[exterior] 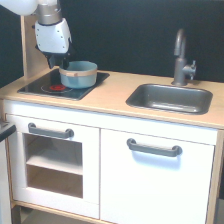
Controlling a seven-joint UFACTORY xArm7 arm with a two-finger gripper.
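A blue-grey pot [79,78] sits upright on the black cooktop [40,85] at the left of the toy kitchen counter. My gripper [57,63] comes down from the upper left, with its fingertips at the pot's left rim. How the fingers stand is too small and dark to make out, and whether they touch the pot does not show clearly.
A red-ringed burner [54,87] glows in front and left of the pot. To the right lie a grey sink [170,97] and a tall faucet [180,60]. Wooden counter [118,88] between them is clear. White cabinet doors [150,180] with grey handles stand below.
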